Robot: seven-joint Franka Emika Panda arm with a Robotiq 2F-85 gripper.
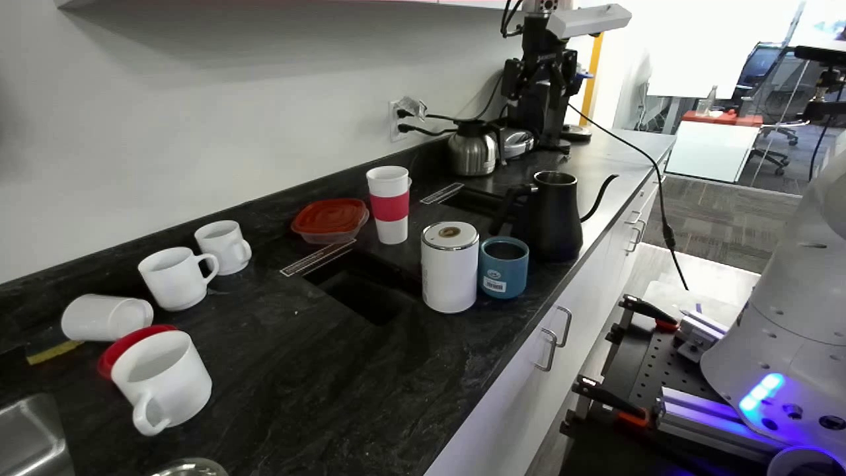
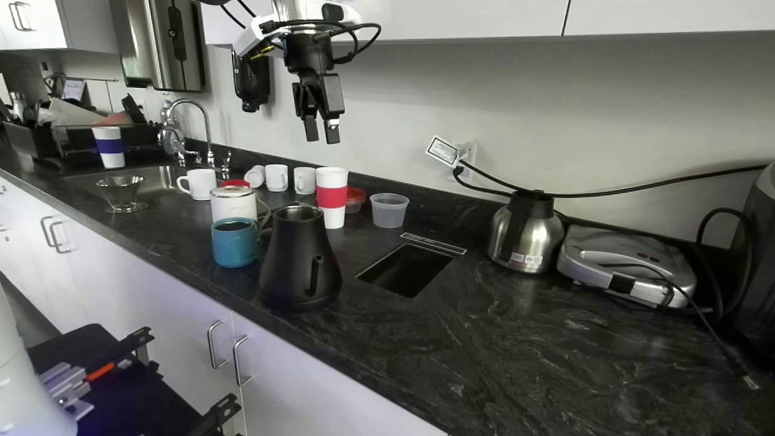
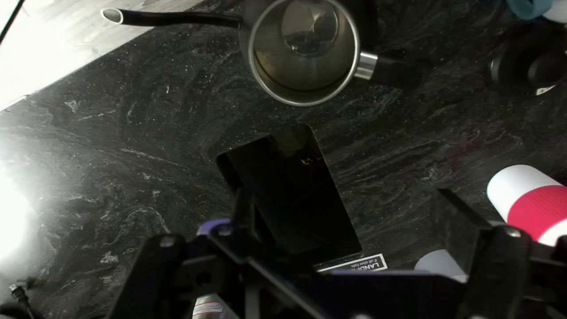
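My gripper (image 2: 321, 137) hangs empty and open above the counter, pointing down, well clear of everything on it. In the wrist view its fingers stand wide apart, with nothing between them. A black gooseneck kettle (image 3: 304, 99) lies ahead of the gripper, lidless, its inside visible. Exterior view 1 shows the kettle (image 1: 557, 218) upright near the counter's front edge, its spout toward the room. Close by are a blue mug (image 1: 503, 274) and a white canister (image 1: 449, 274). A white cup with a red band (image 2: 332, 196) stands farther back.
Rectangular openings (image 2: 407, 270) are cut into the dark counter. White mugs (image 1: 174, 277), one on its side, are near the sink. A clear tub (image 2: 389, 210), a steel carafe (image 2: 526, 234) and a grey appliance (image 2: 628, 261) line the wall. The counter's front right is clear.
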